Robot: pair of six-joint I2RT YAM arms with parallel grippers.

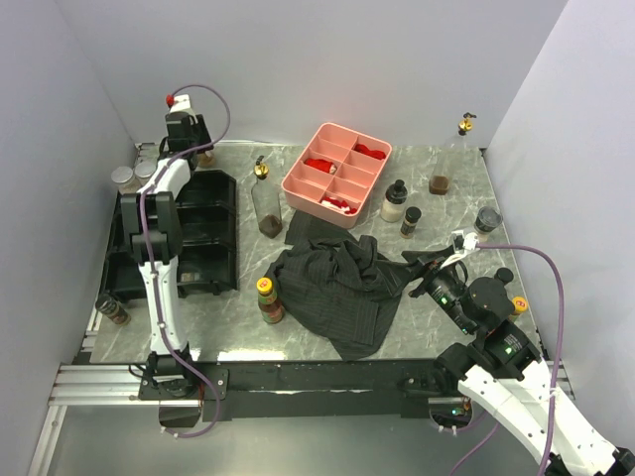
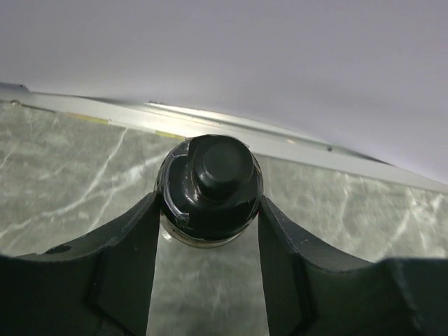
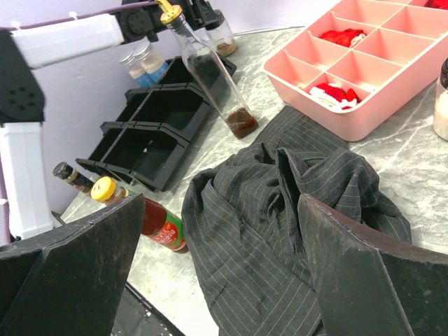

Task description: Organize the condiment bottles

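A jar with a shiny black cap [image 2: 217, 178] stands near the back wall, seen from above in the left wrist view. My left gripper has one finger on each side of that cap; no gap shows, but whether they press on it I cannot tell. From the top view, the jar's brownish lower part [image 1: 205, 159] peeks out under the left gripper. Over the dark cloth, my right gripper is wide open and empty. The black tray [image 1: 206, 248] lies partly under the left arm. A yellow-capped sauce bottle [image 1: 269, 301] and an oil bottle [image 1: 267, 206] stand right of it.
Two jars [image 1: 124, 179] stand at the tray's upper left, and a dark-capped shaker [image 1: 112, 309] by its lower left. A pink divided box [image 1: 298, 188] and crumpled cloth [image 1: 337, 288] fill the middle. Several bottles, including a white-bodied one [image 1: 393, 206], stand to the right.
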